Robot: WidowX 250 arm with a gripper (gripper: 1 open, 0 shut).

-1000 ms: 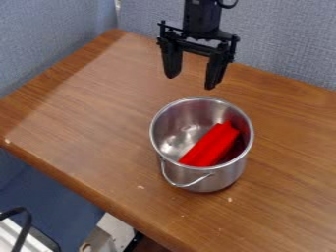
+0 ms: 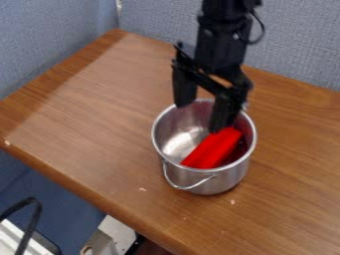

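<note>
A silver metal pot [image 2: 189,174] with a wire handle stands on the wooden table [image 2: 80,110]. A red elongated object [image 2: 209,150] lies inside it. My black gripper [image 2: 204,98] is open over the pot, its two fingers reaching down around the rim's upper part, with the red object below and nothing visible between the fingers. The arm hides part of the pot's back rim.
The table is clear to the left and right of the pot. A grey-blue padded wall [image 2: 153,18] runs along the back. At the lower left are a blue floor area and some white and metal items with a black cable.
My gripper has come down and forward from the back of the table to over the pot. The pot and red object look unmoved.
</note>
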